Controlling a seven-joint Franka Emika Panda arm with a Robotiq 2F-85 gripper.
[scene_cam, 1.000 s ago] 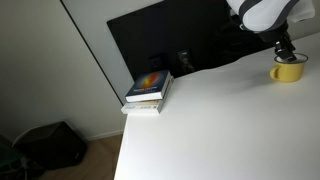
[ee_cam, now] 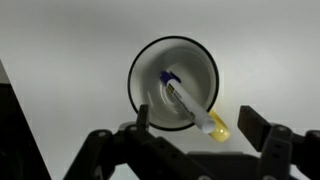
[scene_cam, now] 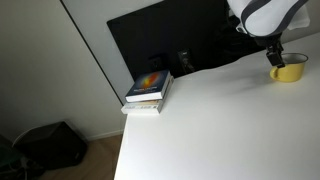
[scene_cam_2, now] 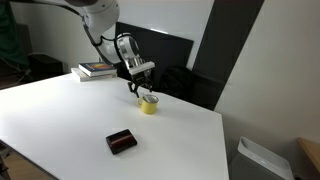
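A yellow mug with a dark rim and pale inside stands upright on the white table, and shows as a small yellow mug in exterior view 2. In the wrist view a white marker with a dark blue end leans in it, its other end lying over the rim near the yellow handle. My gripper is above the mug, its fingers well apart on either side of the marker. Nothing shows held between them. Exterior view 1 has the gripper at the mug's left edge.
A dark block-shaped object lies on the table in front of the mug. Stacked books rest at the table's far left edge, and a white bin stands off the table's right side. Much of the tabletop is bare.
Over the last second my gripper's fingertips have shifted slightly left and down beside the mug's rim in exterior view 1. The mug and books have not moved.
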